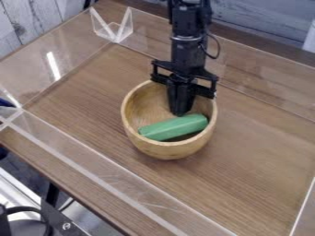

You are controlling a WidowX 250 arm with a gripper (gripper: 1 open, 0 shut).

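Note:
A round wooden bowl (138,115) stands on the wooden table, holding a green elongated object (171,127) that lies tilted across its front half. The black robot gripper (181,101) reaches down from above into the bowl, its tips just behind the green object. The gripper looks shut; whether anything is between its fingers is hidden by its dark body and the bowl.
A white wire-like angular item (112,28) sits at the back left of the table. Dark cables and a device lie at the lower left edge. The table is clear to the left and right of the bowl.

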